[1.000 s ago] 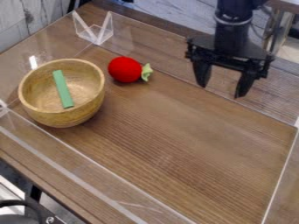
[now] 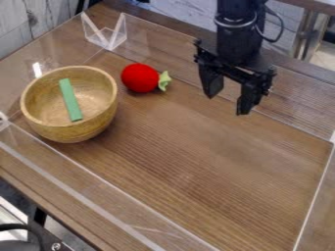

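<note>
My black gripper (image 2: 233, 80) hangs over the upper right of the wooden table, its fingers spread with nothing visible between them. To its left lies a red object with a green top (image 2: 140, 77), like a toy vegetable. A wooden bowl (image 2: 102, 110) at the left holds a long pale green object (image 2: 71, 100).
A small clear plastic container (image 2: 105, 29) stands at the back left. The centre, front and right of the table (image 2: 210, 176) are bare. A dark cable or tube shows at the bottom left corner.
The gripper has moved left across the upper right of the table and come a little toward the front, turning slightly. The objects on the table look unchanged.
</note>
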